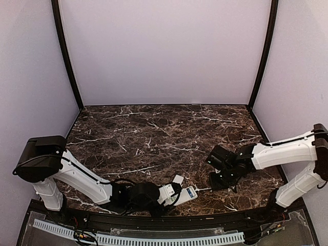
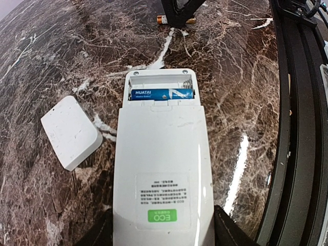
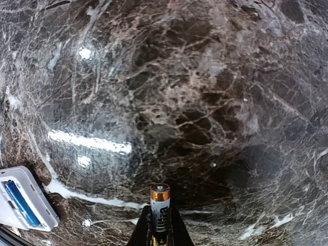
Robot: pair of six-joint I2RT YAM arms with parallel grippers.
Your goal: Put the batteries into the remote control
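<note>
The white remote control (image 2: 163,154) lies back up, its battery compartment uncovered. My left gripper is shut on its sides near the lower end. One blue battery (image 2: 148,95) sits across the compartment; the slot beside it, with a spring showing, looks empty. To the left of the remote lies the loose white cover (image 2: 72,132). My right gripper is shut on a second battery (image 3: 160,199), black and silver with a copper-coloured end. In the top view the right gripper (image 1: 211,180) is to the right of the remote, apart from it.
Dark marbled tabletop (image 1: 154,133) stretches clear behind both arms. Along the front edge runs a black rail (image 2: 294,128), close to the remote's right side in the left wrist view.
</note>
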